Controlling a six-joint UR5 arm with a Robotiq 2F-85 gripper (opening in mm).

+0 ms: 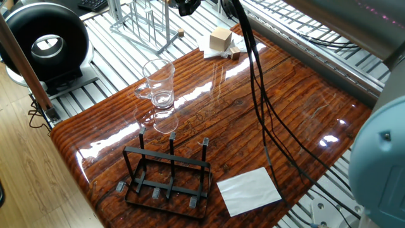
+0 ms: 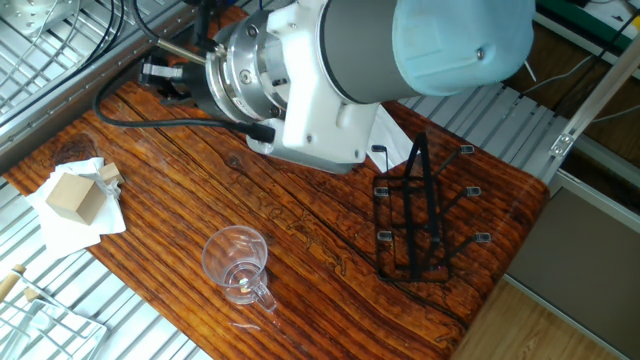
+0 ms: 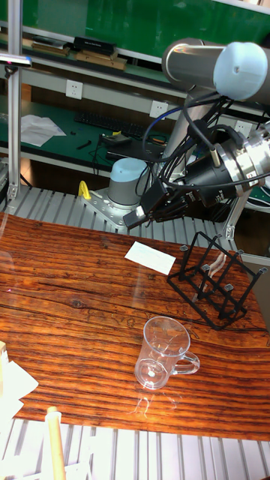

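A clear glass mug [image 1: 162,85] stands upright on the wooden table, its handle on the left in exterior view 1 and on the right [image 3: 185,364] in exterior view 3. Apart from it, a black wire rack [image 2: 412,225] with upright prongs rests on the table and looks empty. My gripper [image 3: 142,214] hangs above the table, well away from both mug and rack. Only a dark bit of the gripper [image 1: 187,7] shows at the top edge of exterior view 1. The gap between its fingers is too small and dark to make out, and no object shows at its tips.
A white sheet [image 1: 249,191] lies flat near the rack. Wooden blocks [image 2: 78,198] sit on white paper at a table corner. Off the table stands a metal wire rack [image 1: 149,28]. Black cables [image 1: 261,95] hang from the arm. The table's middle is otherwise clear.
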